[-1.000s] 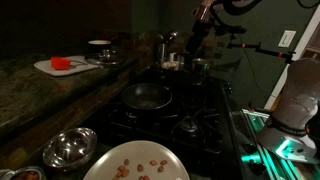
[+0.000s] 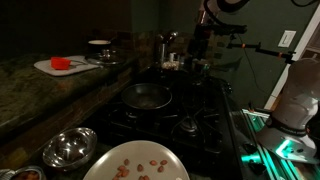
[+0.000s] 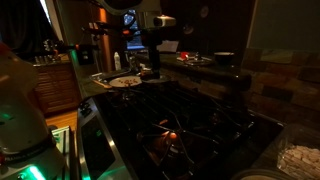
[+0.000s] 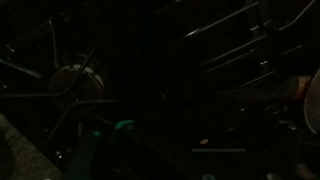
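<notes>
My gripper (image 2: 199, 46) hangs above the far part of the stove, high over the burners. It also shows in exterior view 2, where the gripper (image 3: 152, 66) is a dark shape pointing down. Its fingers stand open, and I see nothing held in them, though the picture is very dark. A black pan (image 2: 147, 96) rests on the stove, clear of the gripper. Below the wrist camera lie a burner (image 4: 75, 80) and dark grates. At the right edge of the wrist view, a round-rimmed thing (image 4: 313, 100) is cut off and hard to make out.
A white plate (image 2: 112, 158) with several small reddish pieces fills the near edge. Left of it is a metal bowl (image 2: 70, 149). A pot (image 2: 201, 68) stands at the far end. On the raised counter, a white tray (image 2: 58, 71) holds something red (image 2: 61, 63).
The gripper and upper arm have shifted slightly to the right in exterior view 1. The pan, plate and bowl stay where they were.
</notes>
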